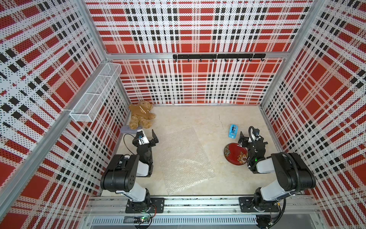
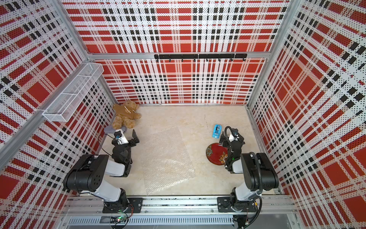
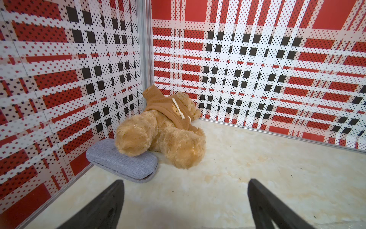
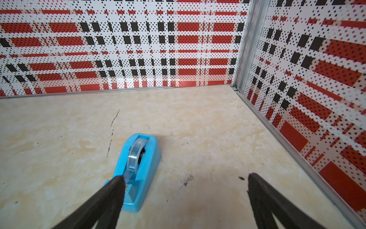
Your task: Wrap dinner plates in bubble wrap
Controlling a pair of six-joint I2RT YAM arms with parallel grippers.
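A red plate with a floral rim [image 1: 233, 153] lies on the right of the table, partly hidden beneath the right arm. The clear bubble wrap sheet [image 1: 186, 162] is spread flat at the middle, apart from the plate. My left gripper stands open and empty, left of the sheet. My right gripper is open too, with bare table between its fingers; from above it hovers over the plate's right side. Behind the plate sits a blue tape dispenser [image 4: 139, 171], seen ahead and left in the right wrist view.
A brown teddy bear [image 3: 164, 129] rests in the back left corner, partly on a grey case [image 3: 122, 160]. A white wire basket [image 1: 97, 91] hangs on the left wall, and a black hook rail [image 1: 219, 56] on the back wall. The table's back middle is clear.
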